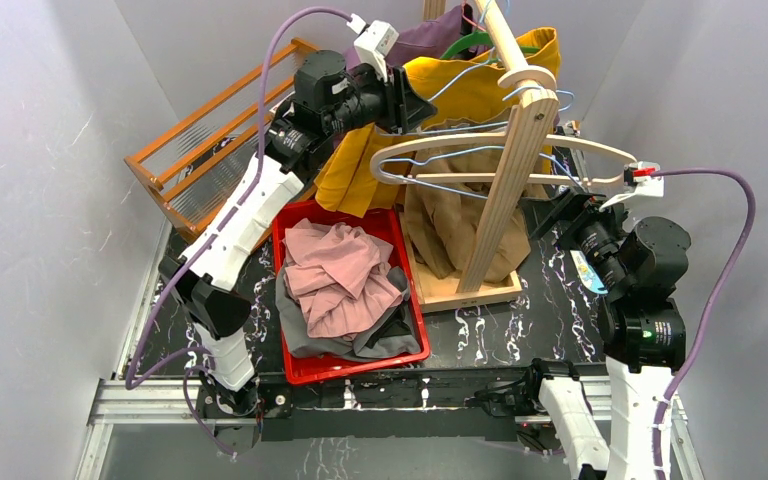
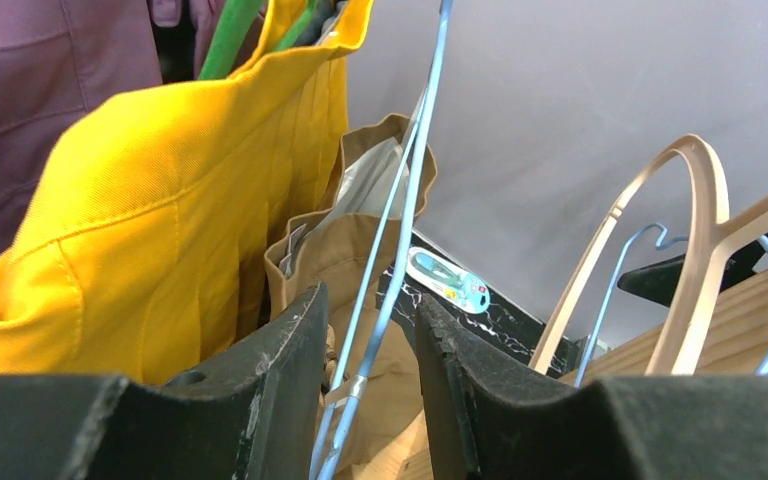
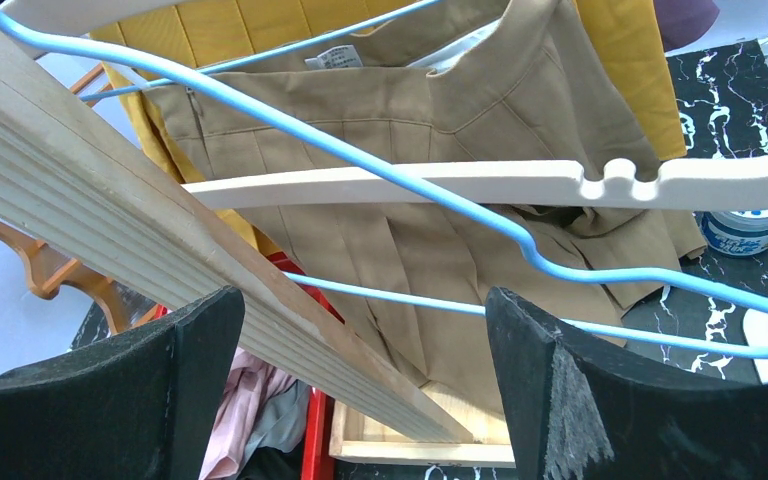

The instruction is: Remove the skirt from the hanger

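A tan skirt [image 3: 380,260] hangs on the wooden rack behind blue wire hangers [image 3: 360,160], above the wooden base. My left gripper is up at the rack's upper left beside a yellow garment [image 2: 140,220]; its fingers are closed around a thin blue wire hanger [image 2: 392,290]. My right gripper stands open at the rack's right side, facing the hangers and the wooden post [image 3: 210,260], with nothing held between its fingers.
A red tray [image 1: 298,368] with pink and grey cloth sits front-centre. A wooden slatted rack [image 1: 175,165] leans at the left. Purple garments [image 2: 20,120] hang at the back. The dark table is clearer at the right.
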